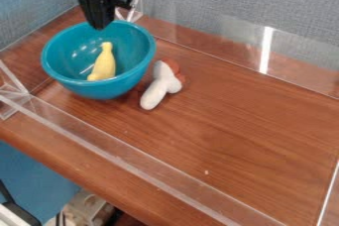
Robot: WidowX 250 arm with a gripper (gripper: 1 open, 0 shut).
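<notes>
My black gripper (97,12) is raised above a teal bowl (74,81) at the upper left of the camera view; whether its fingers are open or shut is hard to make out. Inside the bowl lies a pale yellow, elongated object (102,64). Just right of the bowl, a white mushroom-like toy (155,92) with an orange-red cap lies on its side on the wooden table.
The wooden table (239,141) is clear on the right and front. Transparent low barriers run along its edges, and a grey textured wall (239,7) stands behind.
</notes>
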